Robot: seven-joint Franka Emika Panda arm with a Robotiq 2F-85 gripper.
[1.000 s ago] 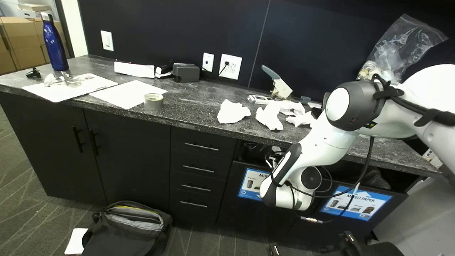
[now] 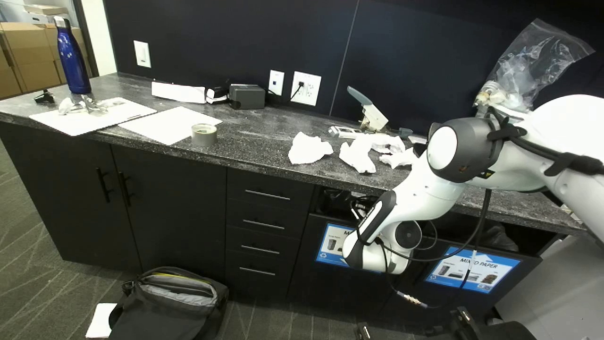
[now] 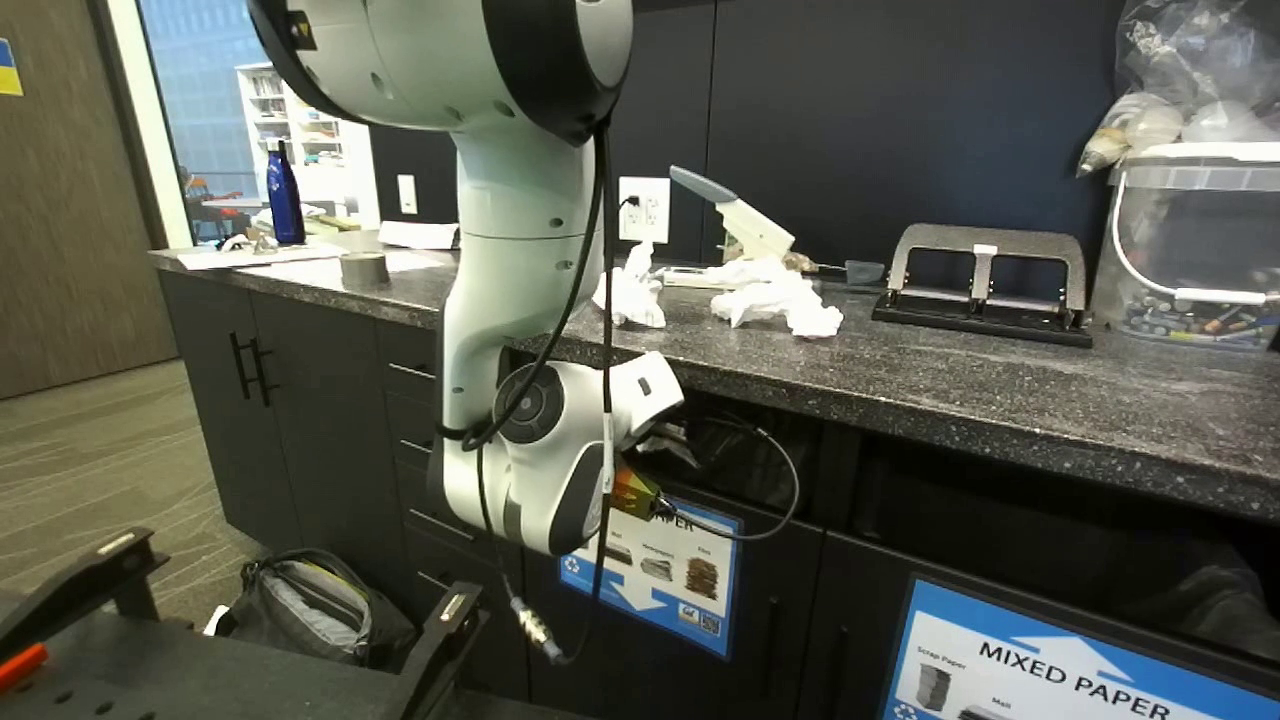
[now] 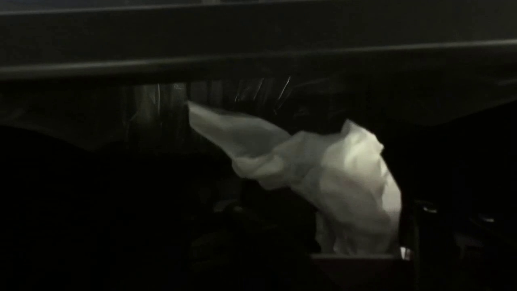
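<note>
In the wrist view, a crumpled white paper [image 4: 356, 186] shows in the dark, with a thin twisted end reaching to the left. My arm's wrist [image 3: 564, 450] is bent down at the front of the counter, the hand facing the opening above a blue-labelled bin front. Darkness and the cabinet hide the fingertips, so whether they touch the paper is unclear. More crumpled white papers lie on the countertop: one apart [image 2: 309, 148] and a cluster [image 2: 357, 155] to its right.
The counter edge [image 3: 960, 414] overhangs the bin openings. A stapler [image 2: 371, 113], hole punch [image 3: 986, 282] and clear bucket [image 3: 1188, 258] stand along the back. Cables hang from the arm. A tape roll [image 2: 204, 135] sits further left; a bag [image 2: 170, 306] lies on the floor.
The arm has shifted slightly left and its wrist a little up in exterior view 1. The hanging cable has swung. White paper seen in the bin opening shows less now. Countertop papers have not moved.
</note>
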